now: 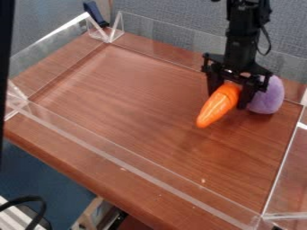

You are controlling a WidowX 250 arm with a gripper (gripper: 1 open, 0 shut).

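My black gripper (231,81) is at the back right of the wooden surface, over an orange carrot-shaped object (218,105). The carrot's upper end is between the fingers and it slants down toward the front left, so the gripper appears shut on it. A purple rounded object (267,99) sits just behind and to the right, partly hidden by the gripper and carrot.
Clear plastic walls (144,187) edge the wooden board (120,117), whose left and middle are bare. A dark blue item (93,13) is at the back left corner. A black cable lies at the bottom left, off the board.
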